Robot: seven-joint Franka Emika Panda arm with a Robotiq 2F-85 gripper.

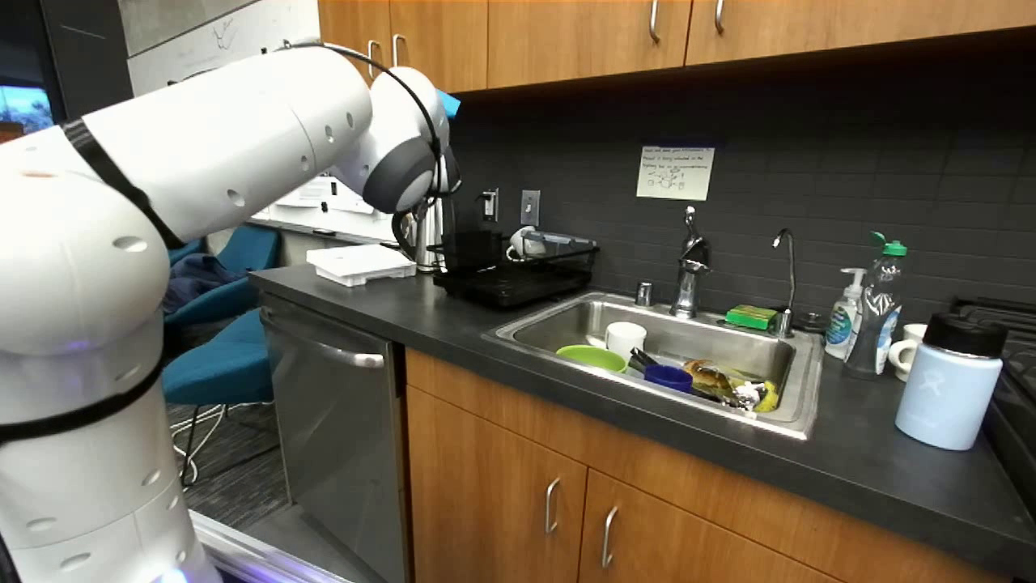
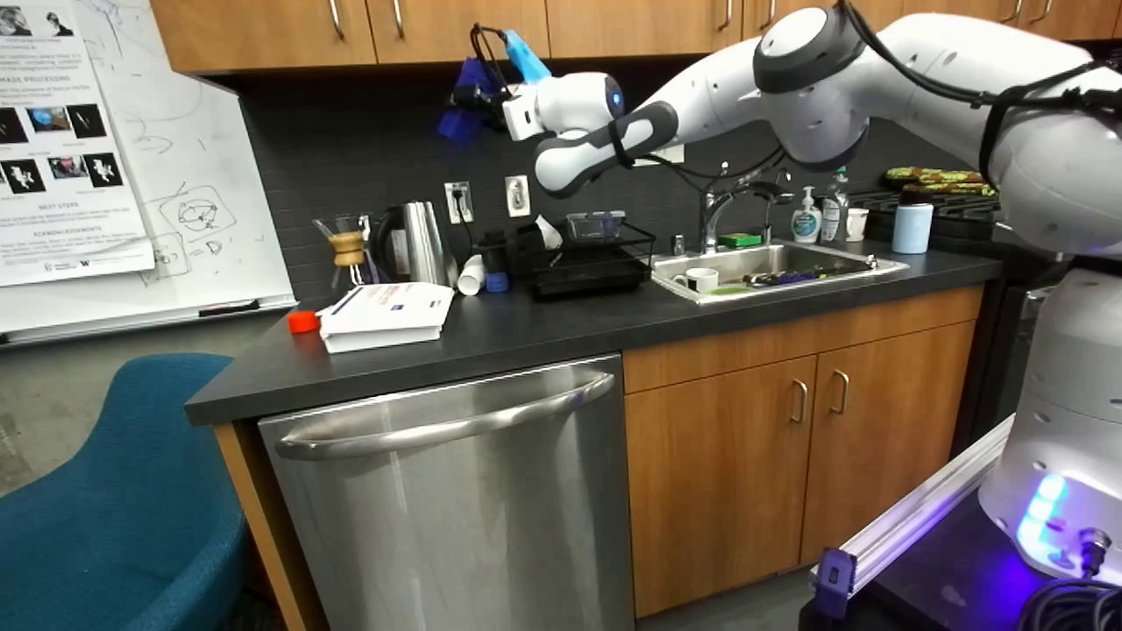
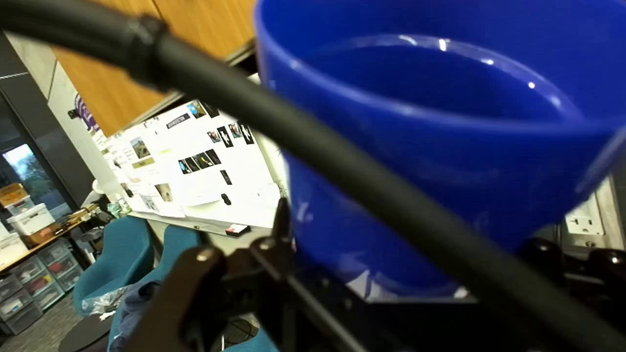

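Note:
A blue cup (image 3: 411,176) fills the right of the wrist view, its wide mouth towards the top of the picture. Dark fingers (image 3: 281,226) flank its lower part, and a black cable crosses in front, covering some of the contact. In exterior view 2 the same cup (image 2: 459,127) hangs in the air under the upper cabinets, above the left part of the counter, with my gripper (image 2: 471,100) shut on it. The arm's wrist hides gripper and cup in exterior view 1.
Below stand a black dish rack (image 2: 589,268), a steel kettle (image 2: 426,244) and a stack of white trays (image 2: 384,315). The sink (image 1: 544,335) holds a white mug (image 1: 624,337), a green bowl (image 1: 592,358) and a blue container (image 1: 668,377). Upper cabinets (image 2: 458,31) are close to the gripper.

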